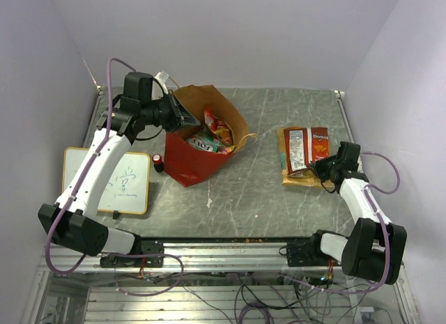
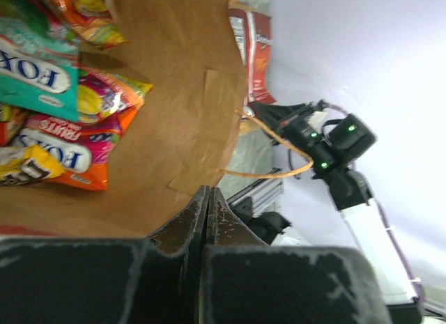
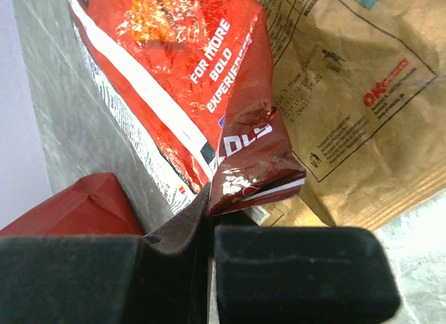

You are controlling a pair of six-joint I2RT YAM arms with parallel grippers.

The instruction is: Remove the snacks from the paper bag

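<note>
The red paper bag [image 1: 191,162] stands open left of centre, with snack packets [image 2: 38,73] inside. My left gripper [image 1: 182,118] is at its upper-left rim, shut, apparently on the bag's edge, though the pinched part is hidden in the left wrist view. A red Doritos packet [image 3: 160,66] lies on a brown snack package [image 3: 369,129] on the right of the table. My right gripper is shut at the Doritos packet's crumpled end, the edge pinched between its fingertips.
A whiteboard [image 1: 122,184] lies at the left, with a small red-capped bottle [image 1: 158,162] beside it. Grey table [image 1: 244,205] is clear in front of and between the bag and the packets. Walls border the sides and back.
</note>
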